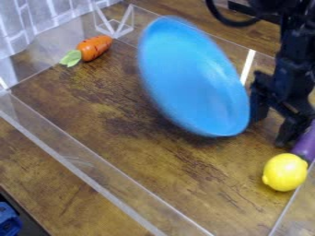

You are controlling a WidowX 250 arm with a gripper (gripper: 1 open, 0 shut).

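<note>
A blue plate (185,74) is tilted steeply up, blurred, in the middle of the tray, its left side raised high. My black gripper (274,103) is at its right edge; whether its fingers are shut on the rim is too blurred to tell. A yellow lemon (285,172) lies at the lower right, below a purple object (304,147), probably an eggplant, partly out of frame.
A carrot (94,48) lies at the back left. Clear tray walls (87,171) border the wooden surface. The lower left of the wood is clear. A blue item (6,219) is at the bottom left corner.
</note>
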